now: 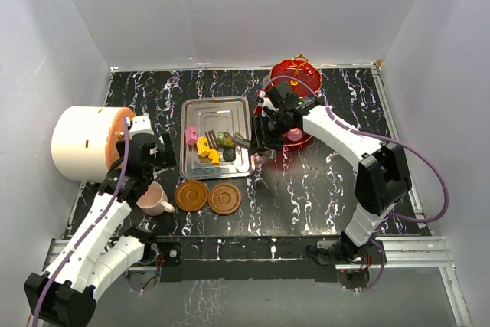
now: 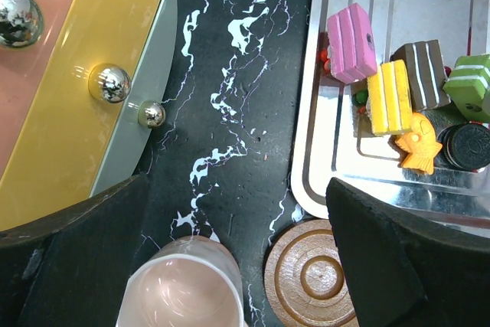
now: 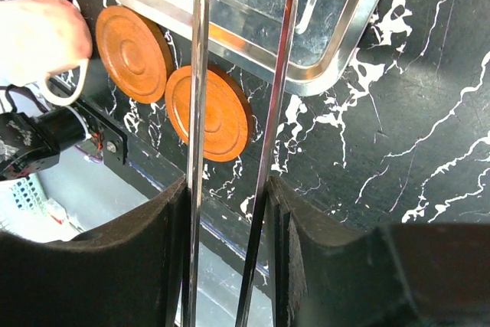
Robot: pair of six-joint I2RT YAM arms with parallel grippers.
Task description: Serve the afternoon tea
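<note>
Tongs [image 3: 200, 74] of shiny metal sit between the fingers of my right gripper, which is partly closed around their two arms. In the top view their tips reach over the tray's right side to the green cake [image 2: 468, 86]; whether they grip it I cannot tell. Pink [image 2: 352, 44], yellow [image 2: 389, 97] and brown [image 2: 421, 74] cake pieces lie beside it on the silver tray [image 1: 222, 105], with an orange fish-shaped piece [image 2: 419, 145] and a black cookie [image 2: 467, 147]. My left gripper hangs open and empty between the oven and tray.
A white cylindrical oven-like box [image 1: 80, 143] stands at left, with a pink mug [image 1: 155, 199] before it. Two brown coasters [image 1: 191, 195] lie in front of the tray. The red tiered stand [image 1: 306, 74] is behind my right arm. Front right of the table is clear.
</note>
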